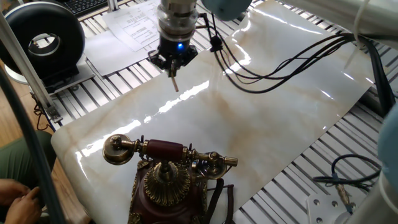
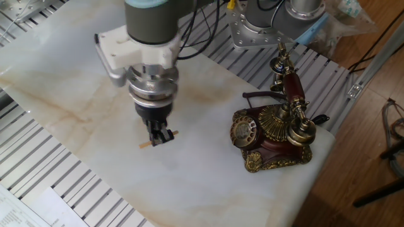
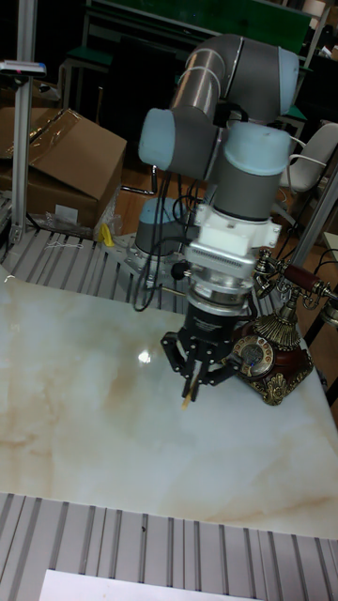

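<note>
A thin wooden stick [image 2: 146,145] is pinched in my gripper [image 2: 161,139], poking out on both sides of the fingers in exterior view 2. In exterior view 1 the gripper [image 1: 173,73] hangs over the marbled sheet, with the stick [image 1: 175,84] slanting down below it. From the third view, the stick's pale tip [image 3: 186,403] shows under the gripper [image 3: 191,389], clear of the sheet as far as I can tell. The old-style rotary telephone [image 2: 271,135], dark red with brass trim, stands beside the gripper. Its handset [image 1: 165,150] rests across the cradle.
The glossy marbled sheet [image 3: 100,440] is bare apart from the phone. Black cables [image 1: 273,87] loop from the arm. Papers [image 1: 127,31] and a black ring-shaped device [image 1: 43,37] lie beyond the sheet. A person's hands [image 1: 18,199] are at the left edge.
</note>
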